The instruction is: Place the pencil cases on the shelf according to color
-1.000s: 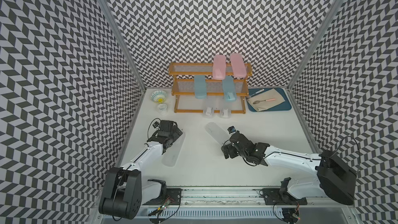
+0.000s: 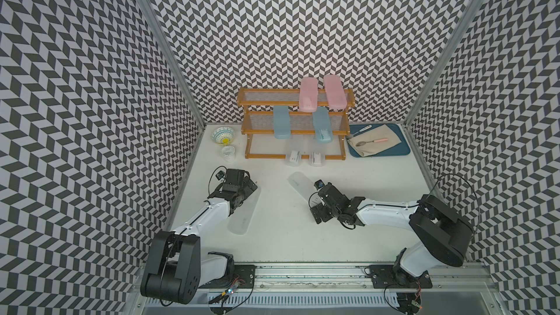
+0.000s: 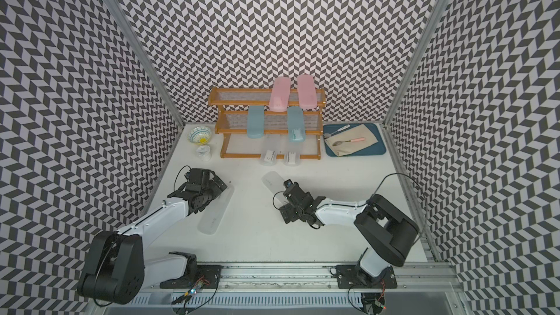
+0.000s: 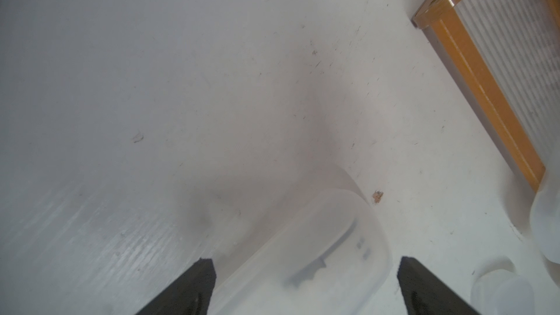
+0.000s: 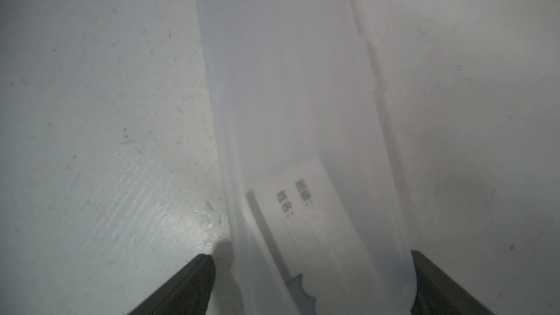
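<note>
Two clear pencil cases lie on the table. My left gripper (image 2: pixel 252 187), open, is at the far end of the left clear case (image 2: pixel 245 215); in the left wrist view that case (image 4: pixel 326 256) lies between the spread fingers. My right gripper (image 2: pixel 319 214) is open over the near end of the other clear case (image 2: pixel 300 183). In the right wrist view this case (image 5: pixel 297 99) shows a white label inside, with a finger on each side. On the wooden shelf (image 2: pixel 269 155), pink cases (image 2: pixel 308 94) lie on top, blue cases (image 2: pixel 281 122) in the middle and clear cases (image 2: pixel 316 158) at the bottom.
A patterned bowl (image 2: pixel 222 135) and a small white cup (image 2: pixel 227 152) stand left of the shelf. To its right lies a blue tray (image 2: pixel 402 148) with a cloth and cutlery. Bare table separates the two grippers.
The right arm has shifted, its elbow and wrist moving left, while its gripper stays by the near end of the clear case. The left arm looks practically still.
</note>
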